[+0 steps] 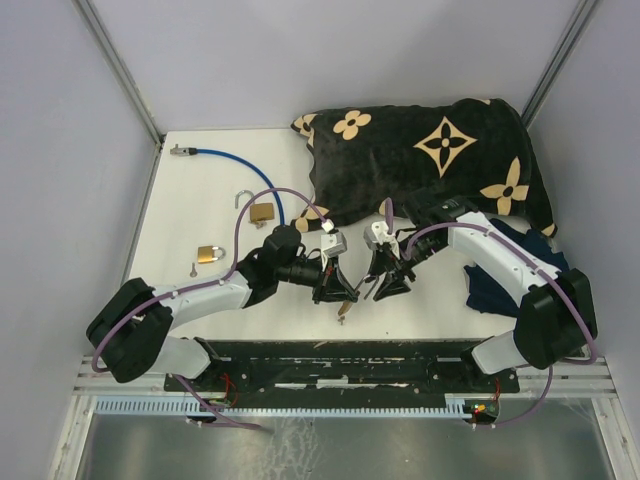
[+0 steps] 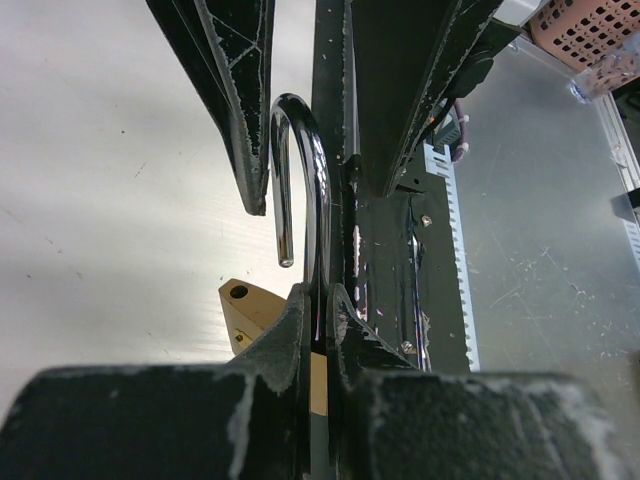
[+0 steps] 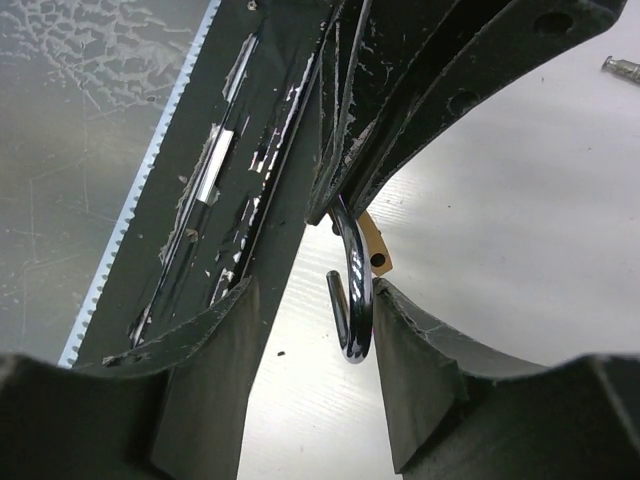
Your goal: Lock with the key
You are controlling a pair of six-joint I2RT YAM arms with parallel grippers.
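My left gripper is shut on a long silver shackle [image 2: 318, 200], which rises from its fingers into a hook. A brass padlock body [image 2: 245, 310] with a hole shows behind those fingers, partly hidden. My right gripper has its fingers apart around the shackle's curved end [image 3: 355, 330], one finger very close to it. In the top view both grippers meet right of centre, near the front edge of the white board. A small brass padlock [image 1: 206, 254] and a key [image 1: 193, 270] lie at the left.
A blue cable lock [image 1: 250, 165], another brass body [image 1: 262, 212] and loose shackle [image 1: 241, 196] lie at the back left. A patterned black cushion [image 1: 420, 150] fills the back; a dark cloth [image 1: 490, 290] lies at the right.
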